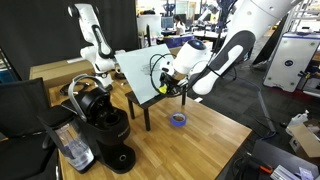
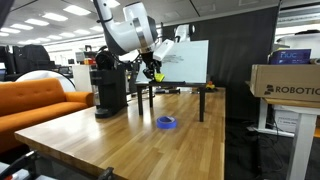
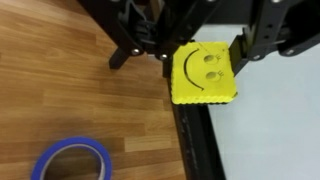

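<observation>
A square yellow sponge (image 3: pixel 203 85) with a smiling face is held between the fingers of my gripper, which is shut on it. In exterior view 2 the same sponge (image 2: pixel 159 75) shows just below the arm, near the lower part of a tilted white board (image 2: pixel 193 60). The board (image 1: pixel 138 68) rests on a dark frame above the wooden table. Whether the sponge touches the board's surface, I cannot tell. Any marks on the board are too faint or hidden to make out.
A blue ring, like a tape roll (image 1: pixel 178 119), lies on the table in front of the board; it shows as a blue ring (image 3: pixel 70 150) at the wrist view's lower left. A black coffee machine (image 1: pixel 103 120) stands left. The front of the table (image 1: pixel 190 150) is clear.
</observation>
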